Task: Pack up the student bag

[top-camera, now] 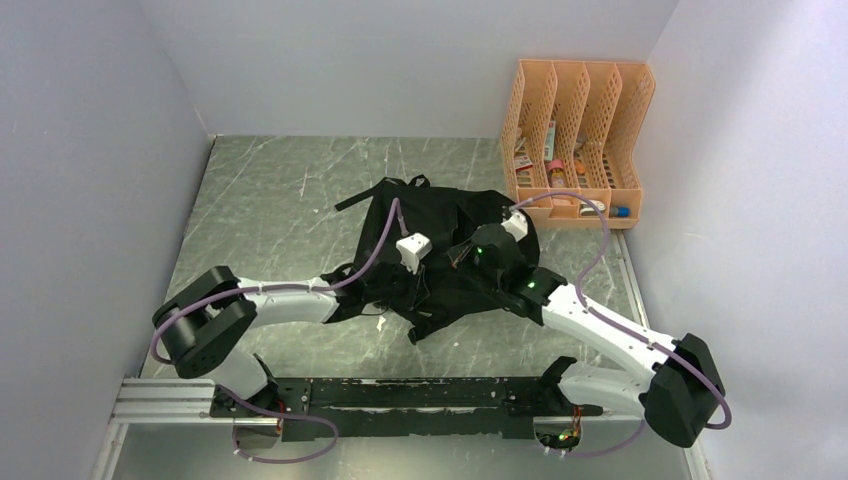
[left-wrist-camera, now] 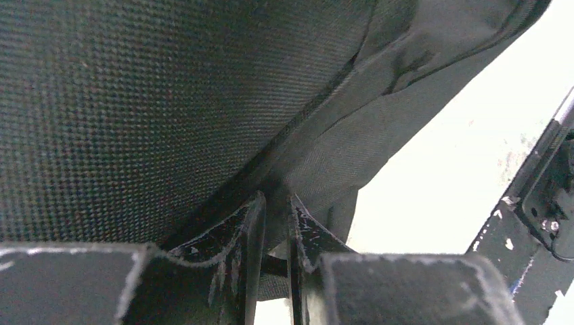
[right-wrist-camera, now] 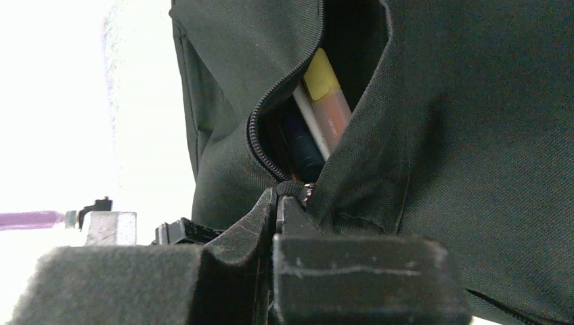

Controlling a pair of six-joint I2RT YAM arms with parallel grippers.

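The black bag [top-camera: 398,221] lies on the table with both arms over it. At the end of its zipper [right-wrist-camera: 254,139], my right gripper is shut; whether the pull or a bit of fabric is between its tips is hidden. Through the zipped opening a yellow-capped item [right-wrist-camera: 321,76] and a dark item [right-wrist-camera: 302,145] show inside. My left gripper is low over the bag's front edge, slightly open. Black fabric and a strap [left-wrist-camera: 343,211] show behind the narrow gap between its fingers.
A peach-coloured organizer [top-camera: 625,221] with several small items stands at the back right, close to the bag. The grey marble table [top-camera: 270,205] is clear on the left.
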